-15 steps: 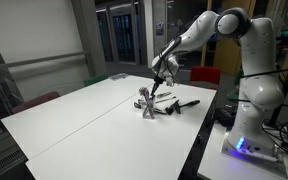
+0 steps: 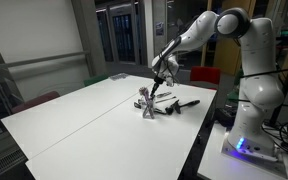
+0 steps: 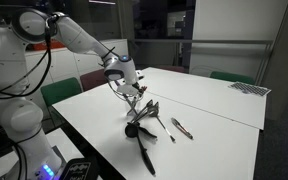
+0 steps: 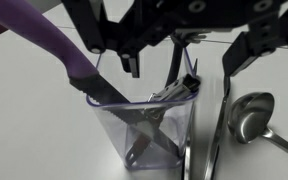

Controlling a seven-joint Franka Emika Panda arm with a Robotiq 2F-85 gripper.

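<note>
A clear container (image 4: pixel 144 125) stands on the white table, holding a knife with a purple handle (image 4: pixel 46 38) and a metal tool (image 4: pixel 172 90) that may be a peeler or opener. My gripper is over the container in the wrist view, its fingers apart at the top of the frame. Dark and metal utensils show below the gap, but I see nothing clasped. To the container's right lies a metal ladle (image 4: pixel 252 118). From exterior view 1, the gripper (image 2: pixel 156 92) hangs low over the container (image 2: pixel 147 108).
A black utensil (image 3: pixel 145 153) lies on the table in exterior view 2, with a slim metal utensil (image 3: pixel 165 128) and a smaller tool (image 3: pixel 182 129) farther right. Much of the white table (image 2: pixel 89 130) is bare. Dark chairs stand behind it.
</note>
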